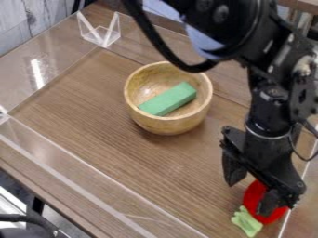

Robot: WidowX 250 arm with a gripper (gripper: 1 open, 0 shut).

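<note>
My black gripper [258,175] hangs at the lower right, open, just over a red round object [271,214] that it partly covers. A small pale green object [246,221] lies at the lower left edge of the red one. A wooden bowl [139,82] in the upper middle holds a green block [169,99].
The wooden table [99,158] has clear room left of and below the bowl. A clear plastic piece [99,30] sits near the far edge at the top left. The table's right edge runs near the gripper.
</note>
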